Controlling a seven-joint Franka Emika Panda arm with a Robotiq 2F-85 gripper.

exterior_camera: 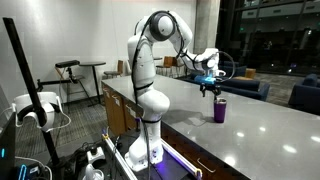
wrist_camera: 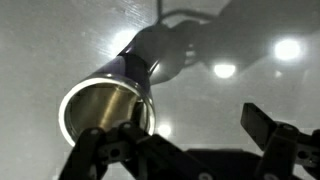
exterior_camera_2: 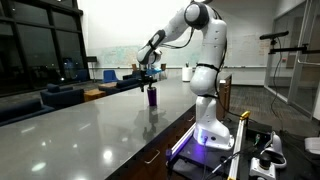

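Observation:
A dark purple cup (exterior_camera: 220, 111) with a metallic rim stands on the grey table, and it also shows as a purple cup (exterior_camera_2: 152, 97) in exterior view 2. Looking down in the wrist view, I see the cup's shiny hollow inside (wrist_camera: 100, 106) at the left. My gripper is open, its two black fingers wide apart. The left finger (wrist_camera: 128, 140) overlaps the cup's opening and near rim; whether it reaches inside cannot be told. Bare table lies below the right finger (wrist_camera: 262, 128). In exterior view 1 the gripper (exterior_camera: 216, 92) is just above the cup.
The long glossy table (exterior_camera_2: 85, 140) is largely clear around the cup. Along its near side, the arm's base (exterior_camera: 145, 150) is mounted. Dark sofas (exterior_camera_2: 45, 103) and chairs stand beyond the table.

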